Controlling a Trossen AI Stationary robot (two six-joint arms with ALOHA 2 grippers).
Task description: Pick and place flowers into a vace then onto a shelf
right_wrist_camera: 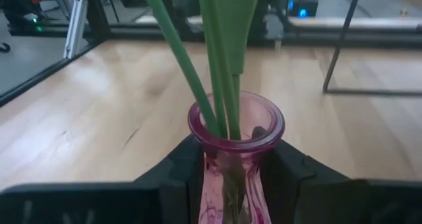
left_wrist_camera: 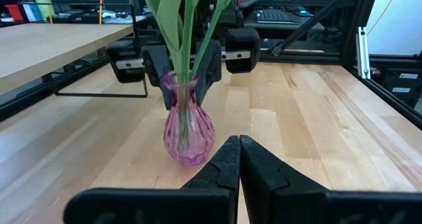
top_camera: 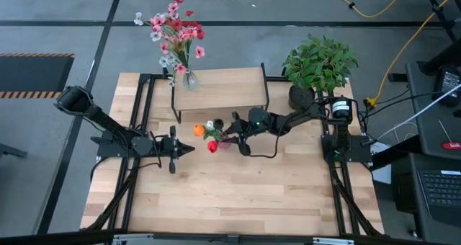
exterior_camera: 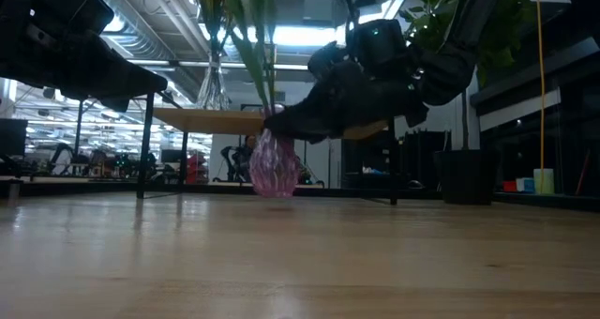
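My right gripper is shut on the neck of the pink glass vase point(left_wrist_camera: 188, 133), just below its rim. Orange, white and red tulips point(top_camera: 210, 132) stand in the vase, their green stems point(right_wrist_camera: 221, 72) leaning inside it. In the low view the vase's base hangs a little above the tabletop. Over on the left, my left gripper point(top_camera: 189, 149) points toward the vase; its fingertips meet in the left wrist view with nothing between them. The wooden shelf point(top_camera: 223, 90) stands at the table's back, behind the vase.
A clear vase of pink blossoms point(top_camera: 190, 80) occupies the shelf's left end; the shelf's middle and right are bare. A potted plant point(top_camera: 317, 65) stands right of the shelf. Thin black legs point(exterior_camera: 145, 155) support the shelf. The front of the table point(top_camera: 230, 202) is clear.
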